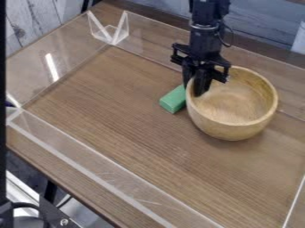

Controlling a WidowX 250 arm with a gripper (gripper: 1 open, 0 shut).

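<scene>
The black robot arm reaches down from the top centre, its gripper [201, 82] shut on the back-left rim of a large tan bowl [238, 111], which tilts on the right half of the wooden table. A green block [172, 101] lies just left of the bowl, partly behind it. The fingertips are small and dark, partly hidden at the rim.
A clear plastic stand [110, 27] is at the back left. The table's left and front are bare, with clear strips along them. A dark object [24, 215] sits at the bottom-left corner, off the table.
</scene>
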